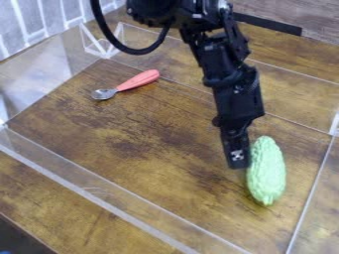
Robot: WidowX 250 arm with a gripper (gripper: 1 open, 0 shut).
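My black gripper [241,149] points down over the wooden table, its lower end just left of a pale green, elongated vegetable-like object [265,173] at the right. Whether the fingers are open or shut is unclear in this view. A spoon with a pink handle [137,80] and a metal bowl end lies at the upper left of the table.
The wooden table [119,159] is bare through its middle and lower left. Clear plastic edging runs along the left and lower sides, with a white rail [24,20] at the top left corner.
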